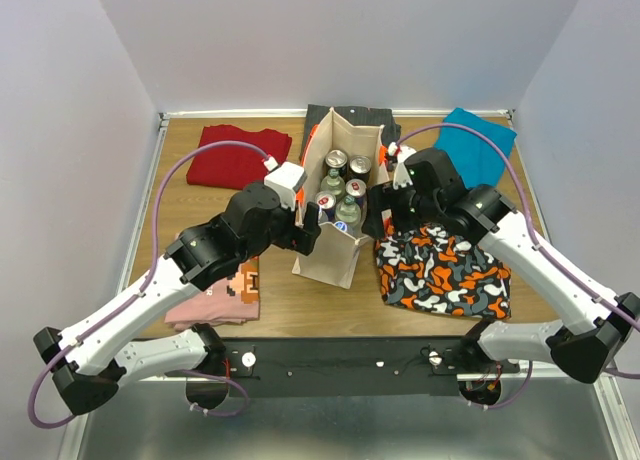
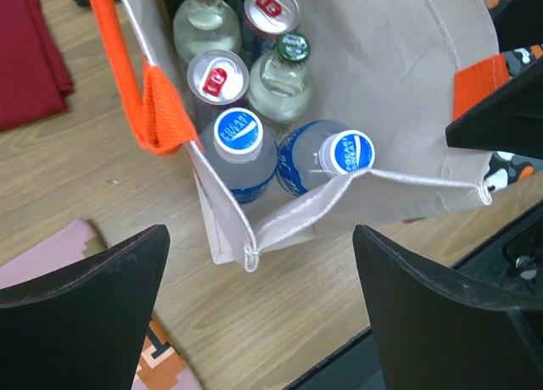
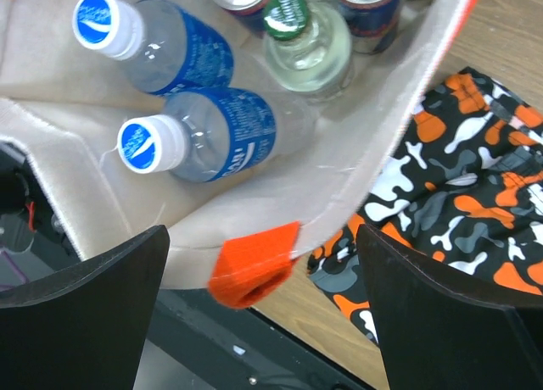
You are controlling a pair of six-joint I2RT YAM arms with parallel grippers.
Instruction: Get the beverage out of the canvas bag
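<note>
A cream canvas bag point(image 1: 325, 260) with orange handles holds cans point(image 2: 267, 8), green-capped glass bottles point(image 3: 310, 55) and blue-labelled water bottles point(image 3: 229, 140). My left gripper point(image 1: 307, 225) stands open at the bag's front left; in the left wrist view its open fingers point(image 2: 93, 314) are below the bag's front edge. My right gripper point(image 1: 384, 205) is open at the bag's right wall, its fingers point(image 3: 450, 322) either side of an orange handle point(image 3: 254, 263) and the rim in that wrist view.
A red cloth point(image 1: 240, 155) lies back left, a pink cloth point(image 1: 200, 310) front left, a blue cloth point(image 1: 480, 150) back right and a camouflage-patterned cloth point(image 1: 440, 280) right of the bag. A dark grey mat point(image 1: 380, 120) lies behind it.
</note>
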